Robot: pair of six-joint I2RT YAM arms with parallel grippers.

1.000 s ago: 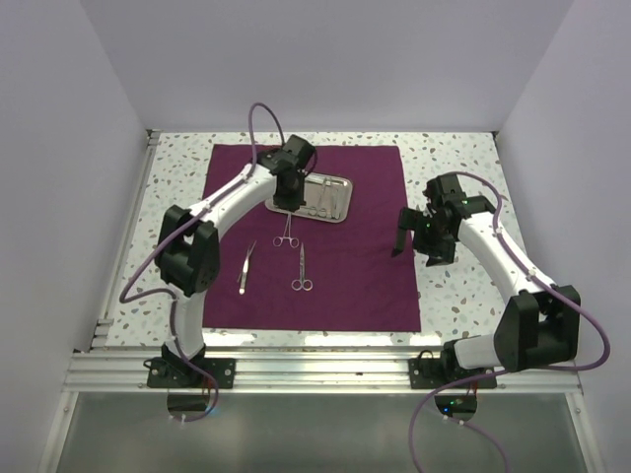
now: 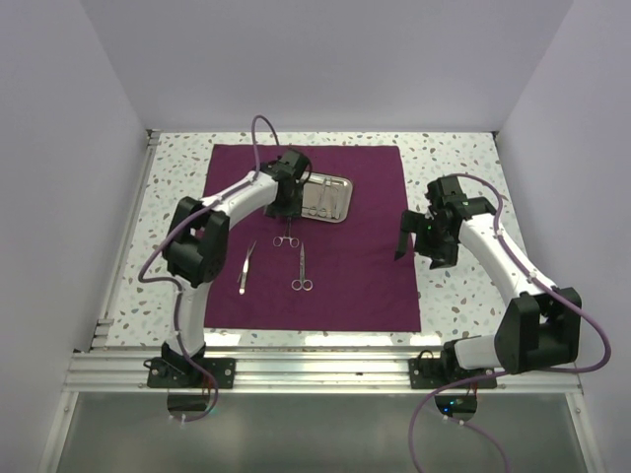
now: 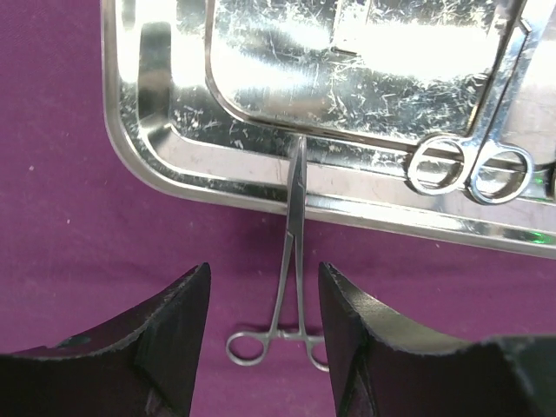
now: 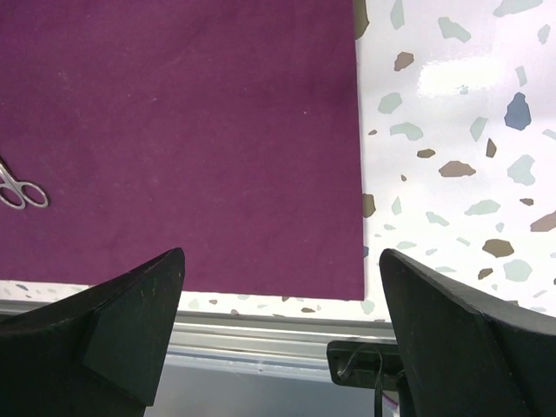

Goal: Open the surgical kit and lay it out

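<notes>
In the left wrist view a hemostat (image 3: 294, 213) lies with its tip on the rim of the steel tray (image 3: 156, 174) and its ring handles on the purple cloth. My left gripper hovers above it, fingers apart on either side, holding nothing. Scissors (image 3: 486, 156) lie inside the tray. In the top view another pair of scissors (image 2: 302, 268) and a slim instrument with a white handle (image 2: 245, 271) lie on the cloth. My right gripper stands open and empty over the cloth's right part.
The purple cloth (image 2: 365, 286) covers the middle of the speckled table (image 2: 463, 296). Its right part is clear. The tray sits toward the back of the cloth.
My left gripper has shifted about over the tray and hemostat, most recently moving left. The right arm has barely moved, and the instruments lie where they were.
</notes>
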